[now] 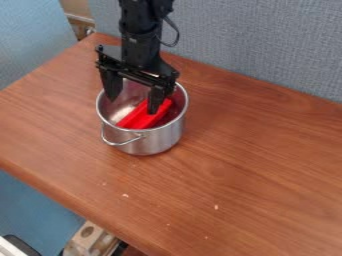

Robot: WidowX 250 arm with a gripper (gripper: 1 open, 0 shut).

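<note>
A steel pot [143, 140] with a wire handle stands on the wooden table [241, 180], toward its back left. Inside lies a long red object [139, 119], tilted diagonally. My black gripper [134, 94] hangs over the pot, open, its fingers reaching down at the rim on either side, the right one close above the red object; whether it touches cannot be told.
A grey padded wall [254, 50] runs behind the table, and another pale blue surface is at the upper left. The table's right half and front are clear.
</note>
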